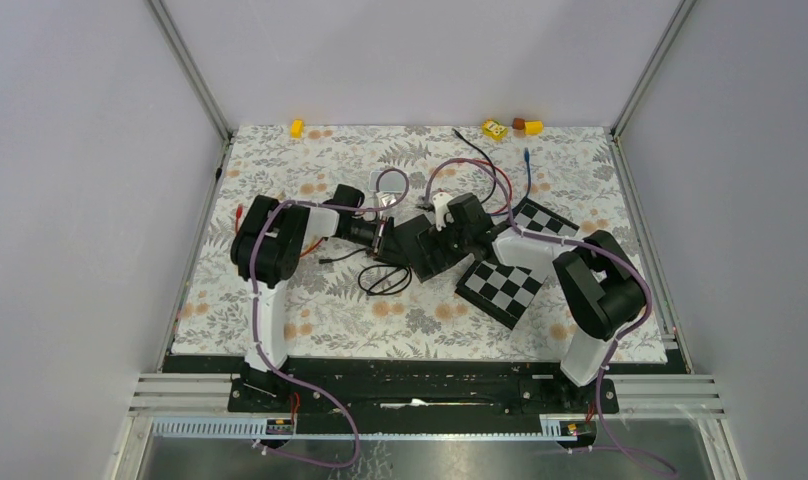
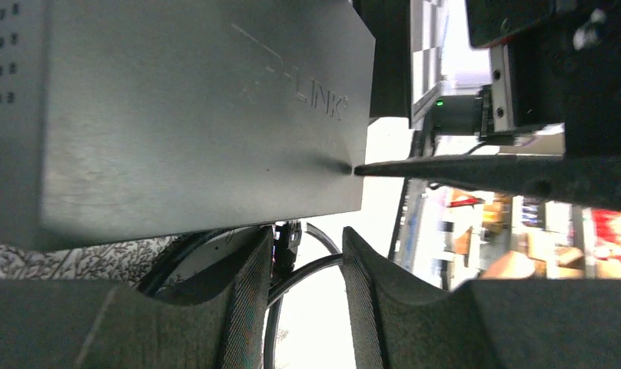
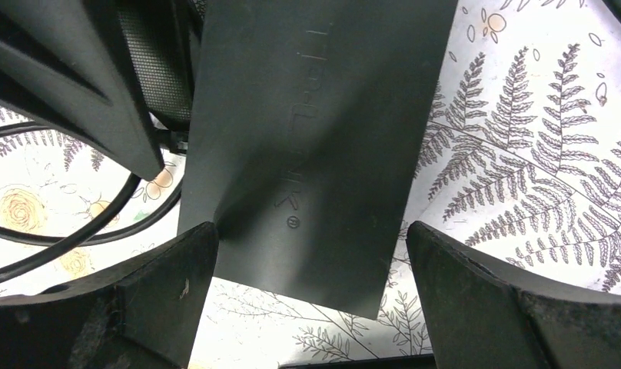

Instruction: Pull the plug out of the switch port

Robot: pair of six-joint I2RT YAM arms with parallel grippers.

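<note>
A black TP-Link switch [image 1: 417, 244] [image 2: 200, 115] [image 3: 307, 146] lies between my grippers. In the left wrist view, a plug [image 2: 290, 238] and looped black cable show under its edge, between the fingertips of my part-open left gripper; whether they grip the plug is unclear. The left gripper also appears at the upper left of the right wrist view, beside a connector [image 3: 177, 142] at the switch's edge. My right gripper is open over the switch, one fingertip at each side.
A checkered board lies right of the switch. A looped black cable [image 1: 380, 290] lies in front. More cables and small yellow objects [image 1: 495, 129] lie at the back. The front-left of the table is fairly clear.
</note>
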